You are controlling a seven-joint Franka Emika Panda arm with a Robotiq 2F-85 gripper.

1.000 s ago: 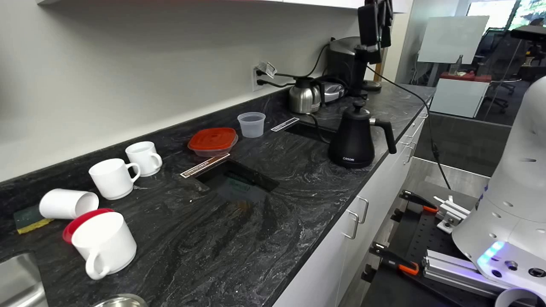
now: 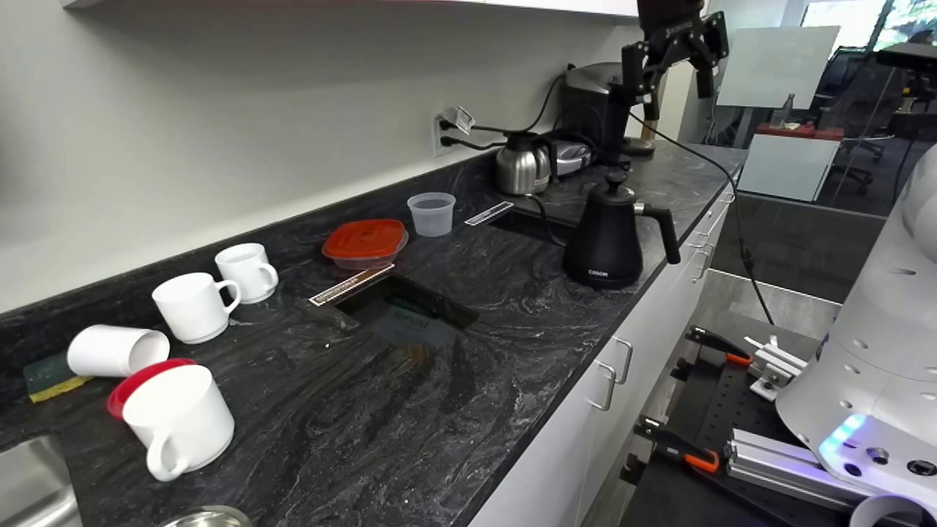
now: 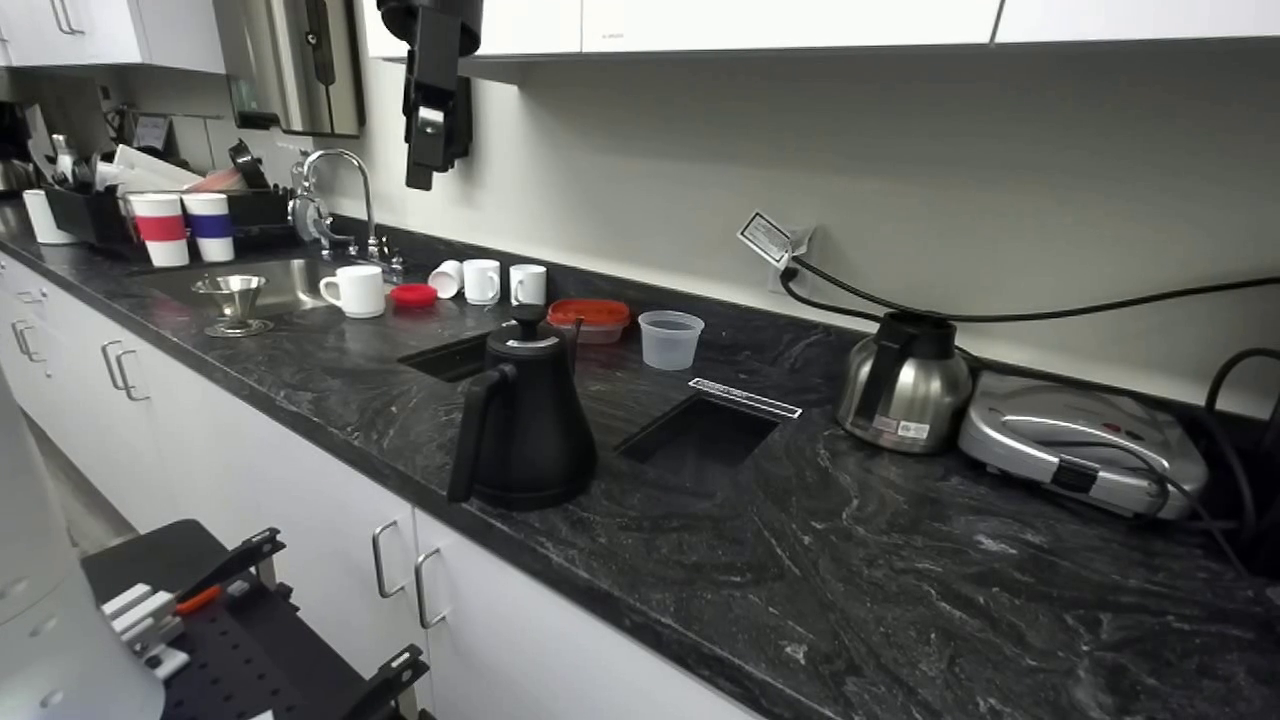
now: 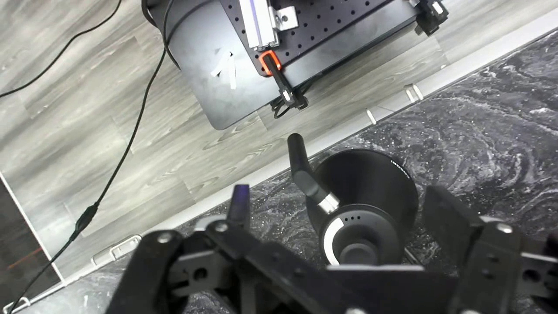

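On the dark stone counter stands a black kettle point(image 2: 604, 237), upright, its handle point(image 2: 660, 230) jutting out over the front edge. My gripper point(image 2: 676, 101) hangs in the air well above the counter, its two fingers apart and nothing between them. From above, the wrist view shows the kettle point(image 4: 366, 183) beyond and between the open fingers, clear of them; part of it is hidden by the gripper body. In the second exterior view the gripper point(image 3: 434, 168) appears side-on, high over the kettle point(image 3: 528, 420).
Several white mugs point(image 2: 190, 307), a red-lidded container point(image 2: 364, 241) and a clear tub point(image 2: 431, 214) stand along the wall. A steel carafe point(image 3: 908, 384) and a silver appliance point(image 3: 1080, 438) are farther along. Two dark openings point(image 3: 702, 432) sit in the counter. White cabinets point(image 3: 744, 26) hang overhead.
My gripper has turned, so both fingers now show spread in the first exterior view, and it has shifted slightly right. The arm's base has not moved. The kettle has not moved.
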